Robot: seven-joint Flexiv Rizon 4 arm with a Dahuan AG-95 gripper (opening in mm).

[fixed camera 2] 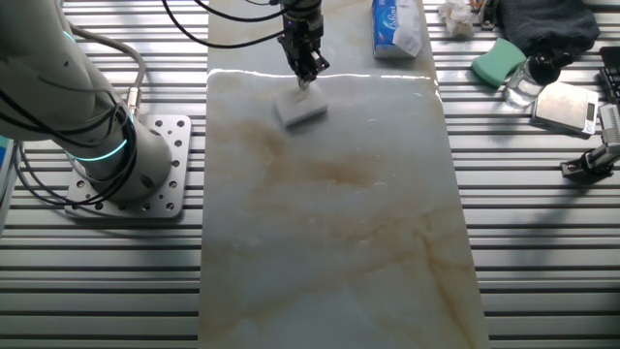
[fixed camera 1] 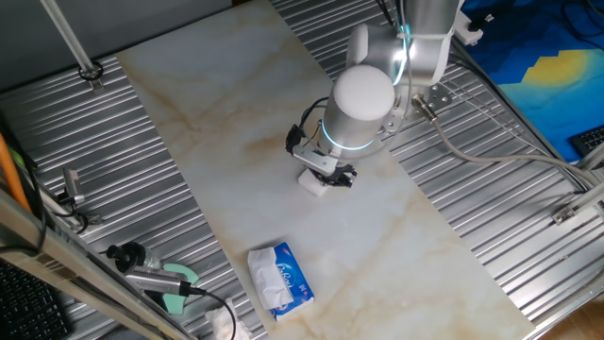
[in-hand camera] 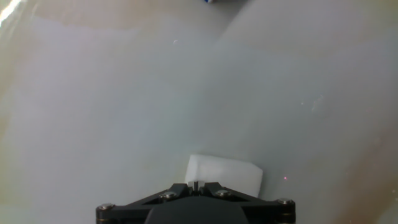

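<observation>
A white block with a flat top sits on the marble-patterned board. My gripper points down at its far edge, and a small pale bit shows under the fingertips there. In the wrist view the block lies just beyond my gripper, whose black fingers are close together. A small greyish piece shows at the fingertips; whether it is pinched or only behind them I cannot tell. Exterior view 1 shows the block partly covered by the gripper.
A blue and white tissue pack lies on the board, apart from the block. Beyond the board's edge are a green object, a clear bottle, a small scale and a dark cloth. Much of the board is bare.
</observation>
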